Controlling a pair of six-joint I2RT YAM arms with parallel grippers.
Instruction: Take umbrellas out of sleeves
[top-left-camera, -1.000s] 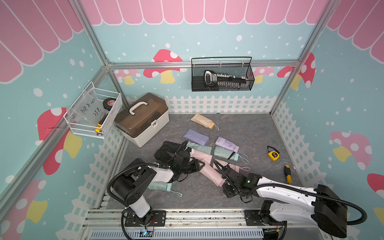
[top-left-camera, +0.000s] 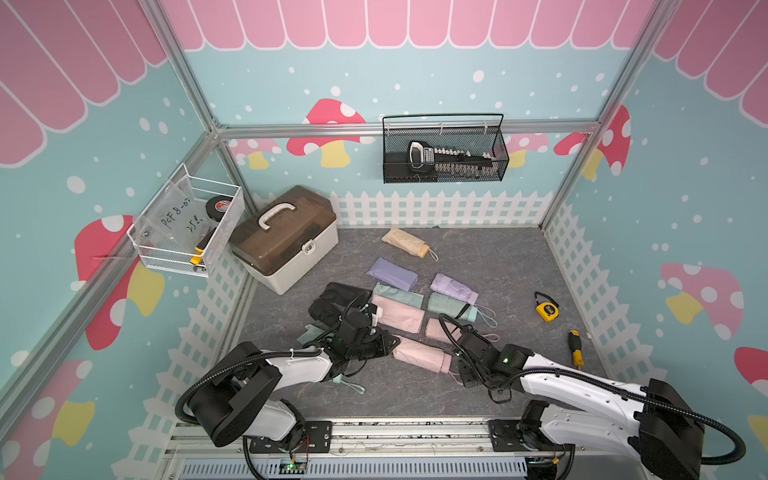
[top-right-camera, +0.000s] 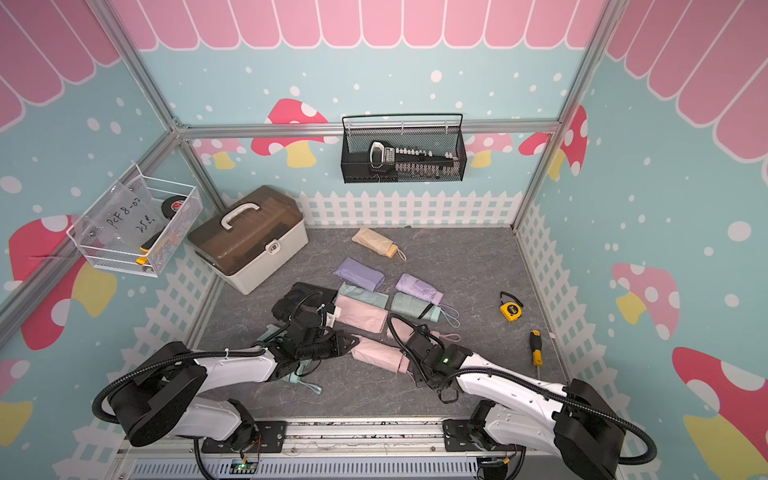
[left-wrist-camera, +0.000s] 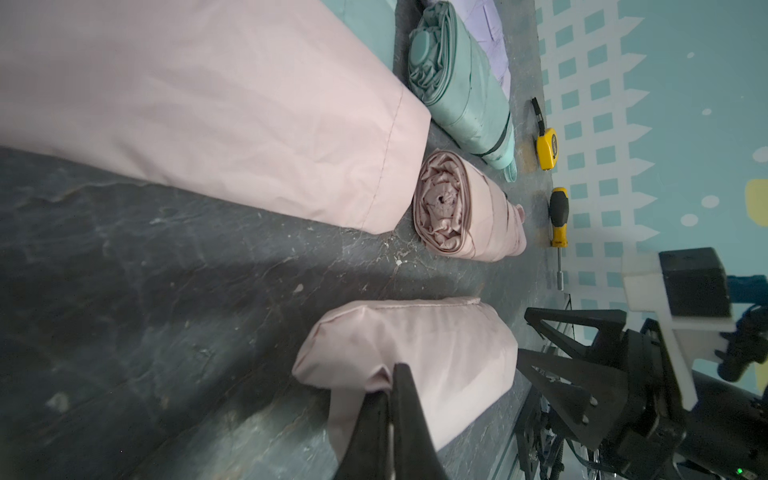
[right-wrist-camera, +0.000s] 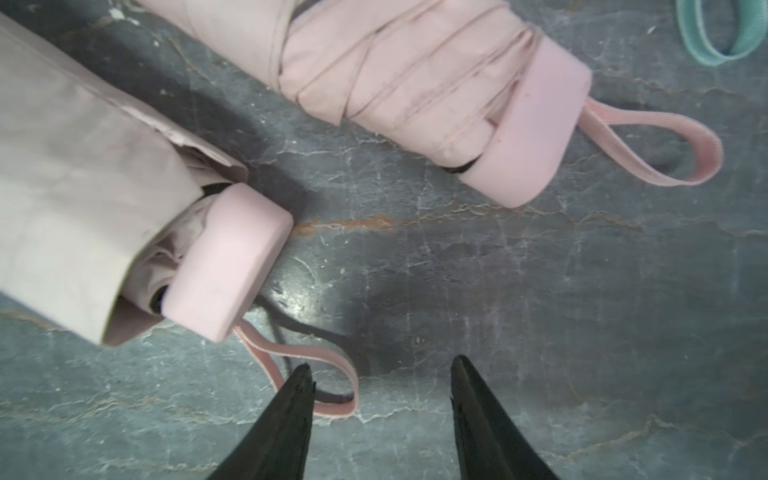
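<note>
A pink sleeve (left-wrist-camera: 432, 344) with an umbrella inside lies at the front of the table. My left gripper is shut on the cloth at its left end. From the sleeve's other end sticks the pink handle (right-wrist-camera: 228, 260), with a thin strap loop (right-wrist-camera: 348, 384). My right gripper stands open over the table beside this loop, its fingers apart and empty. Behind lies a bare pink umbrella (right-wrist-camera: 416, 88). An empty-looking pink sleeve (top-left-camera: 400, 315) lies flat further back, next to a flat green one (top-left-camera: 400, 296).
Bare green (top-left-camera: 449, 306) and lilac (top-left-camera: 454, 288) umbrellas lie further back, a beige one (top-left-camera: 405, 241) behind them. A flat purple sleeve (top-left-camera: 393, 273), dark cloth (top-left-camera: 340, 300) and a toolbox (top-left-camera: 288, 264) are at left. Tape measure (top-left-camera: 547, 310) and screwdriver (top-left-camera: 575, 349) lie right.
My left gripper has moved left and toward the front, carrying the sleeve's end along, so the umbrella lies less slanted. My right gripper has shifted slightly right, and the handle end shows apart from it.
</note>
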